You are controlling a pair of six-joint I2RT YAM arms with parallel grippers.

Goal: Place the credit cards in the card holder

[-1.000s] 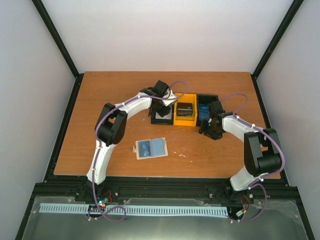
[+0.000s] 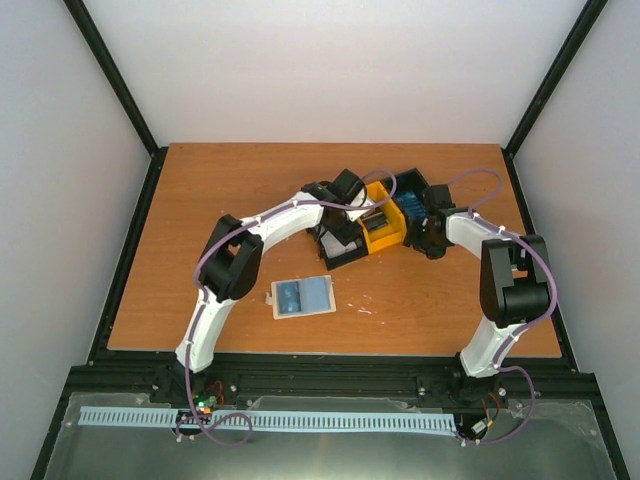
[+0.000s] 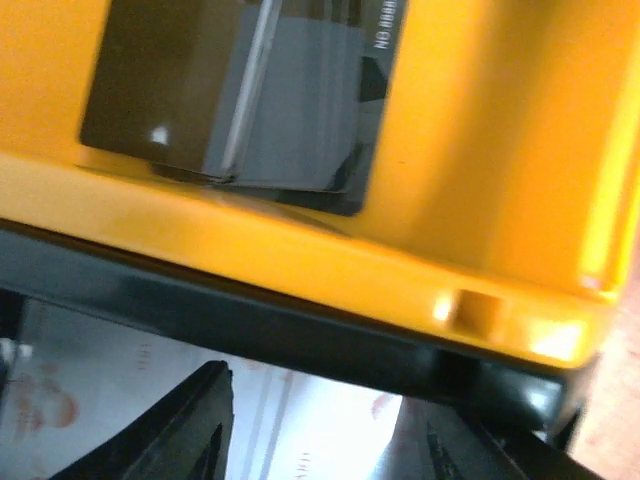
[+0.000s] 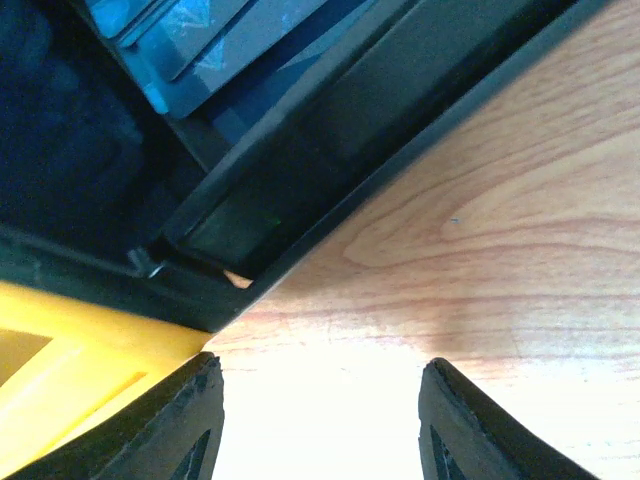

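Observation:
In the left wrist view my left gripper is part open over the left black bin, whose white cards show beneath and between its fingers. Whether the fingertips touch them I cannot tell. Dark cards lie in the yellow bin. My right gripper stands part open beside the front corner of the right black bin, with only bare tabletop between its fingers. Several blue cards lie in that bin. The card holder lies spread flat with bluish pages at the table's front middle, apart from both grippers.
The bins stand side by side as a slanted row, with the right end farther back. Both forearms partly cover them in the top view. The table is clear at the back left and around the card holder.
The row of bins has turned from straight to slanted, its left end nearer the front and its right end farther back. My left gripper has moved right; the right one has moved slightly back.

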